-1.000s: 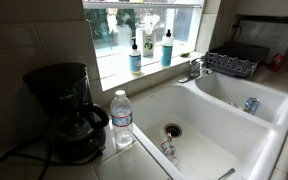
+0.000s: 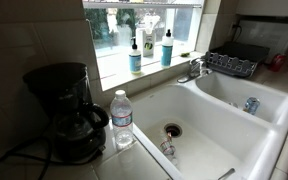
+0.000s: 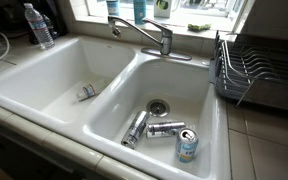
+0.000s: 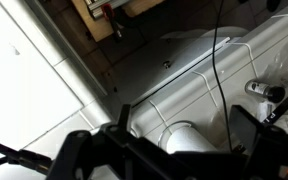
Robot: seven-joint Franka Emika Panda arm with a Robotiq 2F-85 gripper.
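Observation:
In the wrist view my gripper is open, its dark fingers wide apart over a pale counter edge, with no object clearly held. Neither exterior view shows the arm. A clear water bottle (image 2: 122,120) stands upright beside the sink. Three cans rest in one basin: a light-coloured one upright (image 3: 187,145) and two silver ones lying down, one of them (image 3: 166,129) near the drain. A small clear item (image 3: 86,92) lies in the other basin.
Beside the bottle stands a black coffee maker (image 2: 72,115). A faucet (image 3: 159,40) rises behind the double sink (image 3: 84,130). To its right is a dish rack (image 3: 259,70). Soap bottles, one of them blue (image 2: 135,60), line the windowsill. A dark cable (image 4: 222,90) crosses the wrist view.

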